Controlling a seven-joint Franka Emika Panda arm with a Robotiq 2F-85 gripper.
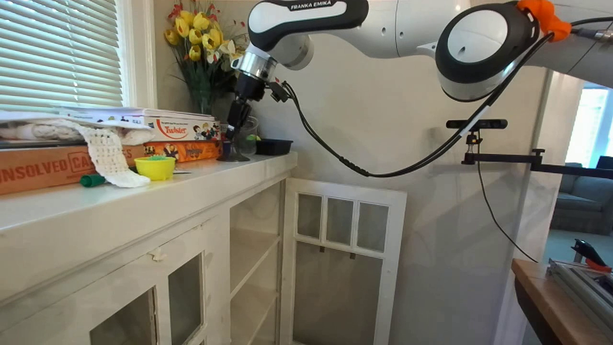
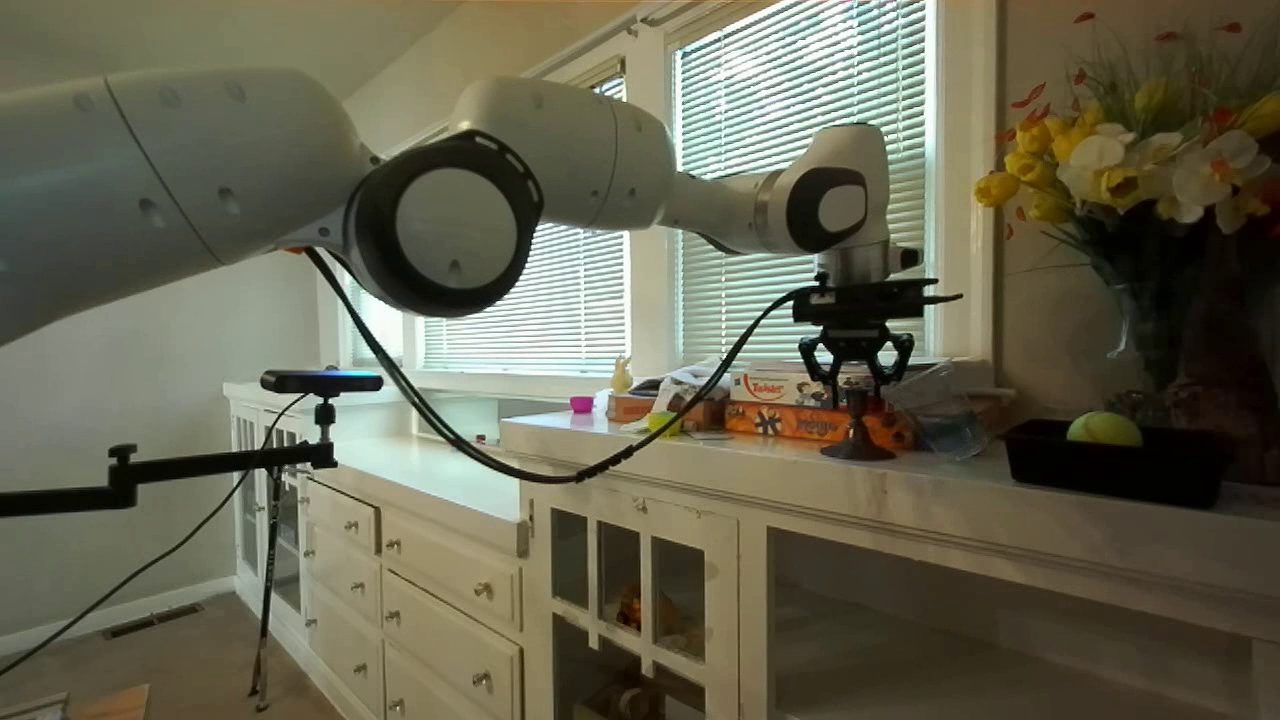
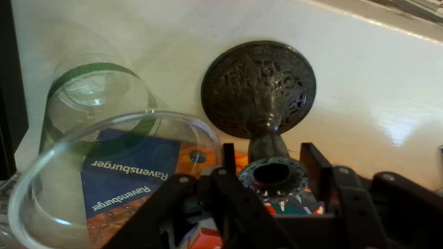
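A dark metal candlestick with a pierced round base [image 3: 286, 97] stands upright on the white counter. In the wrist view its hollow cup [image 3: 272, 173] lies between the two fingers of my gripper, with a narrow gap showing on either side of the stem. The fingers are part open around it, not visibly pressing on it. From the second exterior view, the gripper [image 2: 857, 391] points straight down over the candlestick [image 2: 857, 449], its fingertips level with the upper part.
Beside the candlestick is a clear plastic cup [image 3: 99, 99] with a green band. Stacked game boxes [image 2: 780, 386] stand behind. A black tray [image 2: 1116, 478] holding a tennis ball [image 2: 1105, 428] is to the right, near a flower vase [image 2: 1134, 318]. The counter's front strip has a yellow bowl and a white crocheted cloth on it, left of the candlestick.
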